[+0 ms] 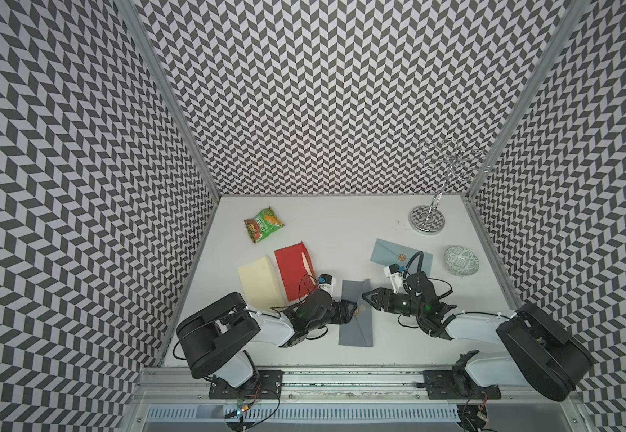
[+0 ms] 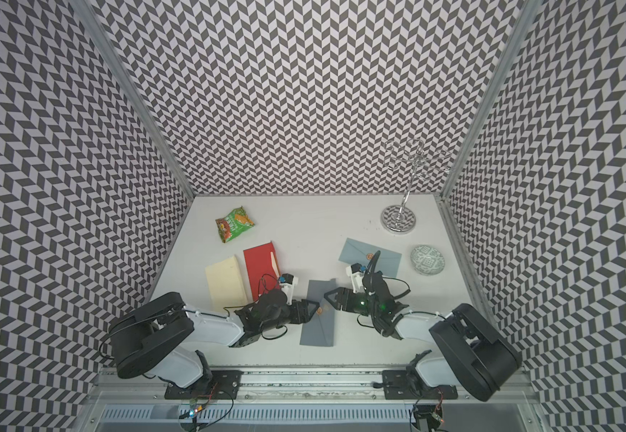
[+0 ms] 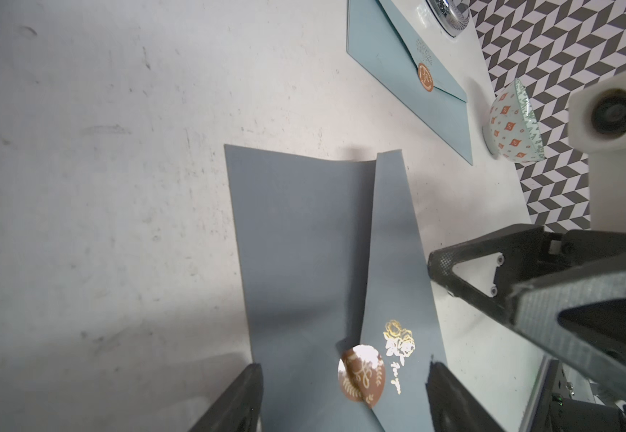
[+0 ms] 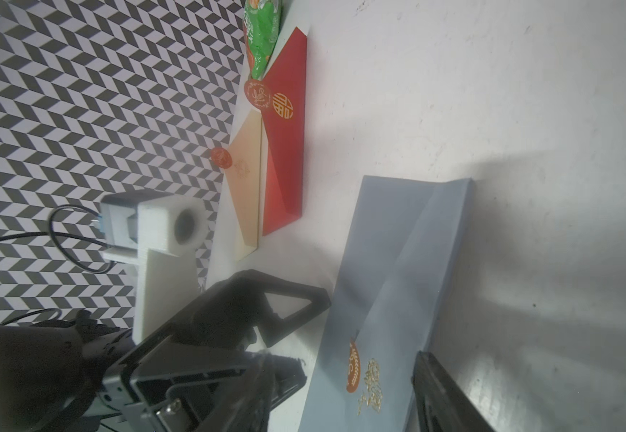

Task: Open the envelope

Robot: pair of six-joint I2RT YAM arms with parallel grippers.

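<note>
The slate-grey envelope [image 1: 356, 334] lies lengthwise between my two arms. Its copper seal [image 3: 362, 374] and gold print show in both wrist views. In the right wrist view, the envelope's flap side [image 4: 428, 266] appears raised, casting shadow on the table. My left gripper [image 1: 354, 311] is over the envelope near the seal, its fingers [image 3: 237, 403] apart. From the other side, my right gripper [image 1: 368, 298] is at the envelope's right edge, also open. One right finger [image 4: 428, 388] overlaps that edge in its wrist view; whether it touches cannot be told.
Left of the grey envelope lie a red envelope [image 1: 293, 266] and a cream one [image 1: 260, 279]. A light-blue envelope [image 1: 387, 250] and a patterned bowl [image 1: 461, 260] are at right. Farther back are a snack bag [image 1: 263, 224] and a metal stand [image 1: 427, 219]. The back middle is free.
</note>
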